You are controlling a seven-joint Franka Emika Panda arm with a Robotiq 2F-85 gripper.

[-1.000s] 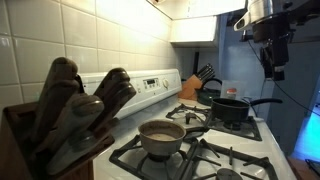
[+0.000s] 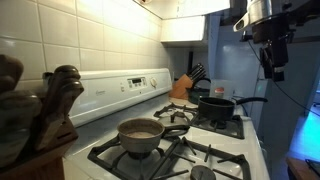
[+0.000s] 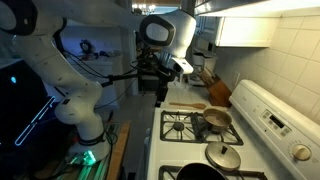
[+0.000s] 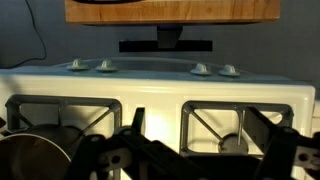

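My gripper is open over the front of the stove, its dark fingers (image 4: 270, 145) wide apart with nothing between them in the wrist view. It hangs in the air at the upper right of exterior view 1, above stove height. On the white stove (image 4: 160, 115) stand a pot with a brownish inside (image 2: 145, 133), a lidded pot (image 3: 222, 156) and a large black pot (image 2: 215, 108). Only part of the black pot (image 4: 32, 160) enters the wrist view, at lower left.
A wooden spoon lies on the counter just beyond the stove. Stove knobs (image 4: 200, 70) line the front edge, facing a wooden edge (image 4: 170, 12). Dark wooden pieces (image 2: 60, 105) stand close to the exterior view 1 camera. A knife block (image 2: 196, 73) is farther back.
In exterior view 1 the pots, stove and near wooden pieces have all shifted left in the picture. The gripper stays high at the right.
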